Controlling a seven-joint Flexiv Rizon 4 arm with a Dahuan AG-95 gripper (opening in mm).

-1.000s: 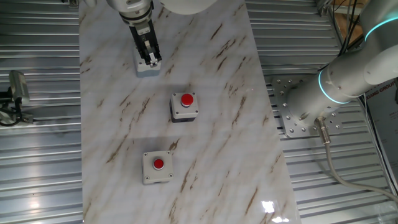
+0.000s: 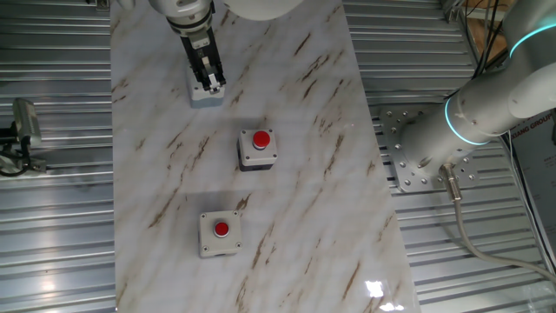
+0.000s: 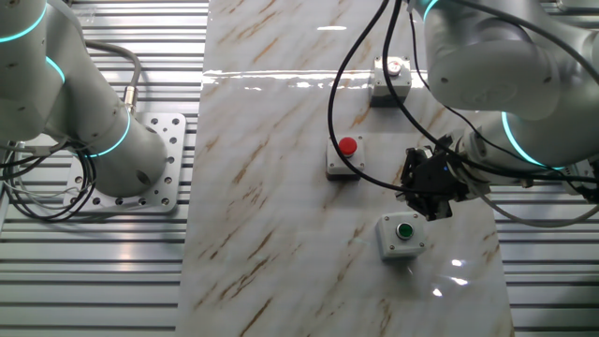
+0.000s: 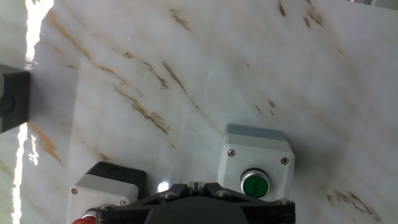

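Note:
My gripper is shut, with nothing seen between its fingers. It hangs above the table beside a pale box with a green button (image 4: 255, 185), which lies just right of the fingertips in the wrist view. In exterior view 1 the gripper (image 2: 211, 84) covers that button, leaving part of the grey-white box (image 2: 207, 102) visible. The second exterior view shows the green button (image 3: 404, 231) uncovered. A box with a red button (image 2: 261, 139) sits mid-table, and another red button (image 2: 221, 229) tops a beige box farther from the gripper.
The marble-patterned table (image 2: 321, 226) is otherwise bare, with wide free room along its robot-base side. Black cables (image 3: 334, 112) loop from the arm across exterior view 2. At the wrist view's left edge, a dark box side (image 4: 13, 99) is partly cut off.

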